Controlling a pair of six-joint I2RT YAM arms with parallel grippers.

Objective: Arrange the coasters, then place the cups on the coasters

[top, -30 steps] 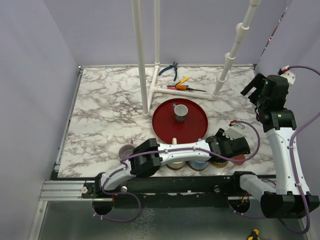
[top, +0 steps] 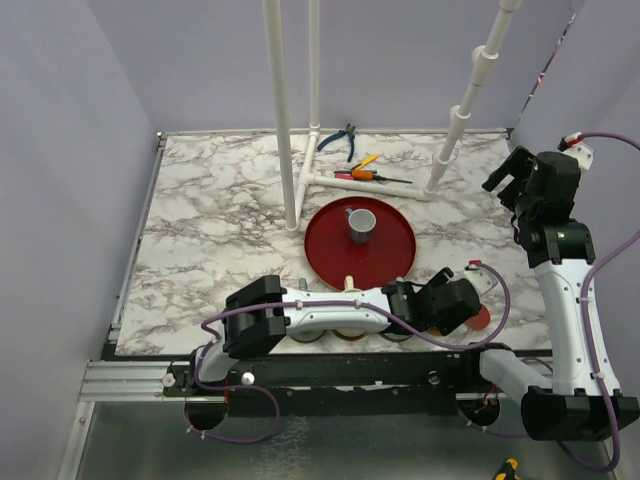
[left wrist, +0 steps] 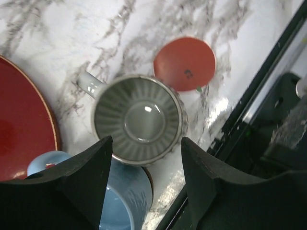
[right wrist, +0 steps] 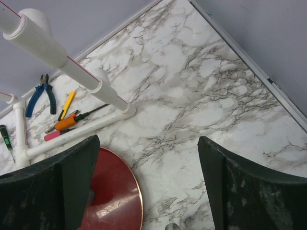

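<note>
A grey ribbed cup [left wrist: 144, 115] stands upright in the left wrist view, its handle pointing away from the front edge. Close beside it lies a flat red coaster [left wrist: 184, 62], partly covered by the cup's rim in this view. My left gripper is open just short of the cup, with nothing held between the fingers. From above, the left arm hides most of this cup, while the coaster [top: 478, 318] shows at the front right. High at the right side, my right gripper hangs open and empty, far from the cup.
A blue cup [left wrist: 130, 189] stands right beside the left finger, among several cups along the front edge. A red tray [top: 330, 255] carries another grey cup [top: 361, 226]. White pipes [top: 375, 187] and tools, including pliers [top: 345, 135], lie behind it. The table's left is mostly clear.
The left arm has shifted to the left along the front edge, uncovering more of the coaster and covering a cup at the left. The right arm looks almost still.
</note>
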